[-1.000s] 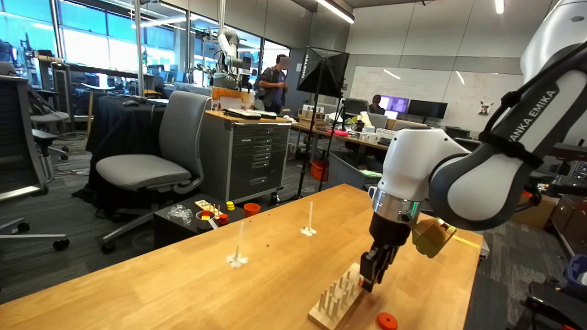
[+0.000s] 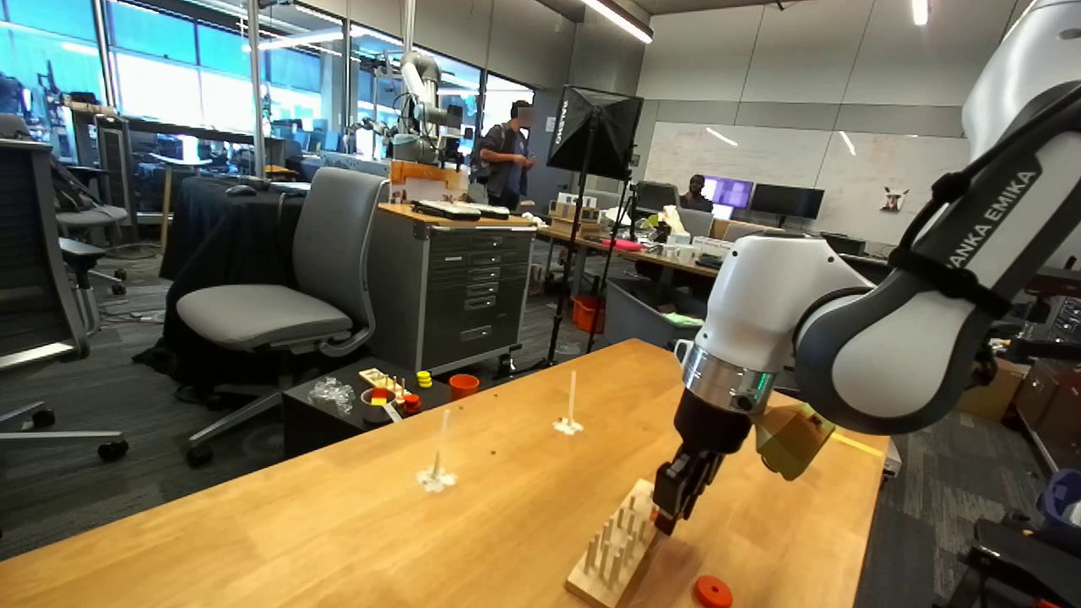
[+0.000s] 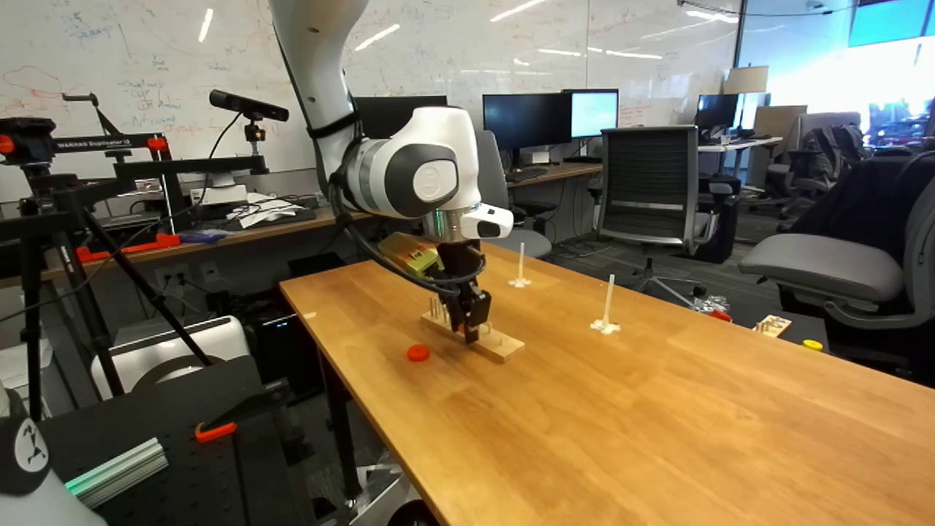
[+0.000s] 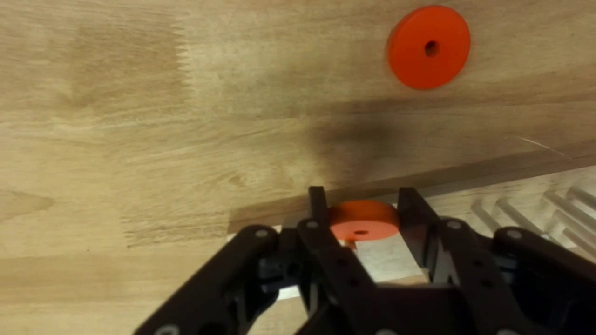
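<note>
Between the fingers of my gripper is an orange-red ring (image 4: 363,228) with a small hole; the fingers are shut on its sides. It is held over the bare end of a wooden peg board (image 4: 385,257). In exterior view 1 the gripper (image 2: 665,522) covers part of the board (image 2: 608,567), and several upright pegs show along it. Whether a peg stands directly under the held ring is hard to make out. A second red ring (image 4: 430,47) lies flat on the table beside the board, also seen in exterior view 2 as a red ring (image 3: 418,352).
Two thin posts, a nearer post (image 2: 440,451) and a farther post (image 2: 572,400), stand upright on the table (image 2: 304,517). The tabletop around them is clear. Off the table edge, a dark box (image 2: 324,420) bears small coloured parts and an orange cup (image 2: 464,386).
The gripper has shifted slightly left in exterior view 1, now covering more of the peg board. The board's far end has swung slightly left, and the loose ring looks unmoved.
</note>
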